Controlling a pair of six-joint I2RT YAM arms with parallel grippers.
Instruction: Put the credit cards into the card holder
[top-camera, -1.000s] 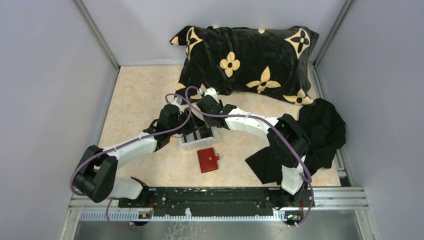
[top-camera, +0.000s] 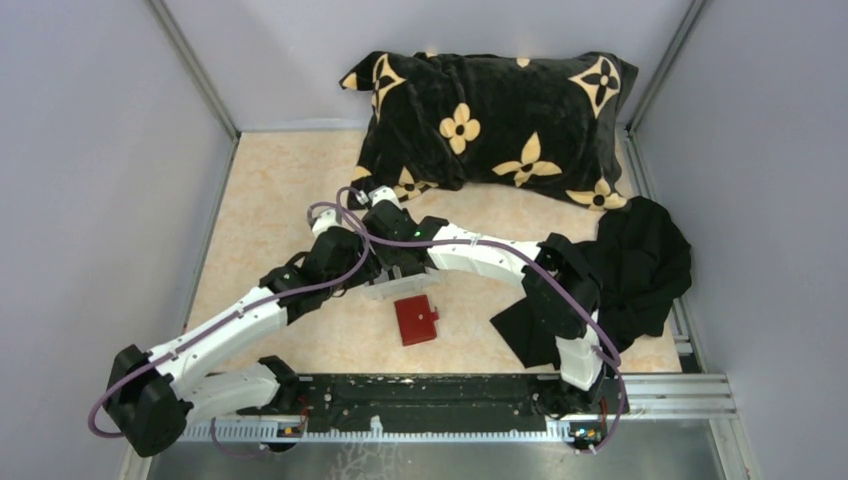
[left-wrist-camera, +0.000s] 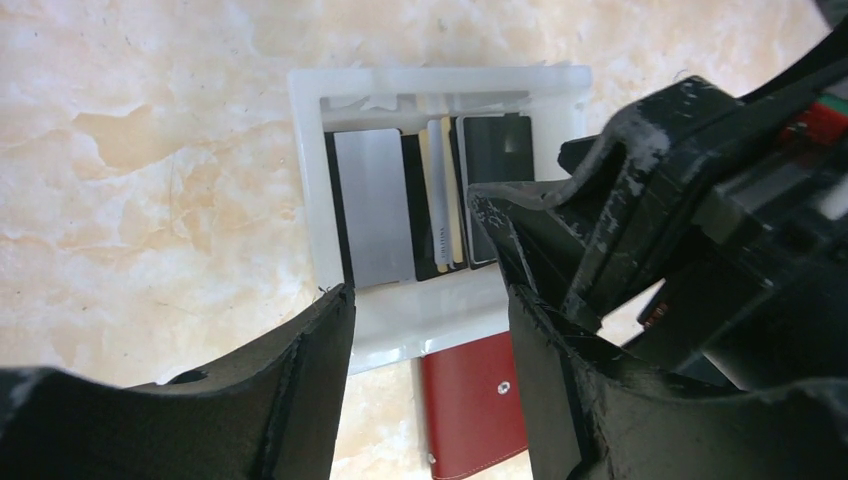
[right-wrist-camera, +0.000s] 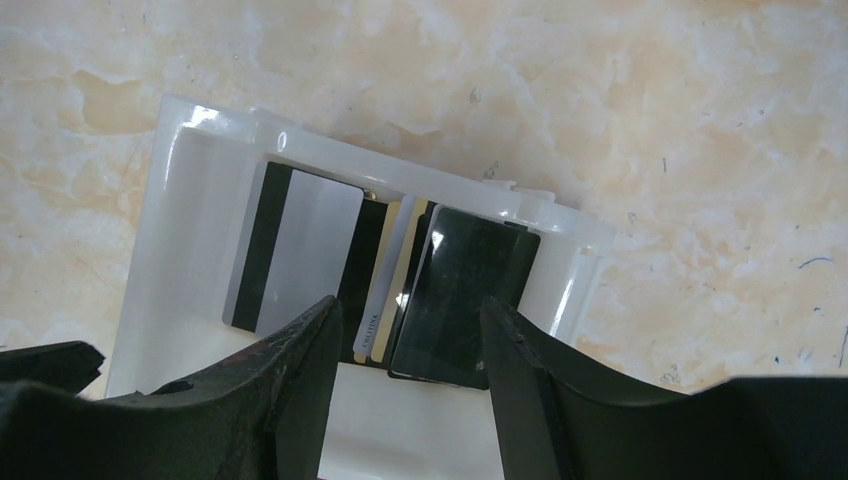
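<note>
Several cards lie overlapping in a white tray (left-wrist-camera: 440, 305): a grey card (left-wrist-camera: 374, 205) on one side, a dark card (right-wrist-camera: 465, 295) on the other, thin pale-edged cards (left-wrist-camera: 440, 190) between. Over the tray's near side my left gripper stands open, with nothing gripped. My right gripper also has its fingers apart, above the cards and holding none of them. In the left wrist view the right gripper's dark body (left-wrist-camera: 640, 190) covers the tray's right part. A closed red card holder (top-camera: 416, 320) lies on the table just in front of the tray.
A black pillow with tan flowers (top-camera: 500, 125) fills the back. Black cloth (top-camera: 640, 265) is heaped at the right. Both arms crowd close together over the tray. Bare table (top-camera: 280, 180) shows at the back left.
Both arms have shifted left in the top view, the right one swinging in over the tray and covering most of it. The card holder has stayed in place.
</note>
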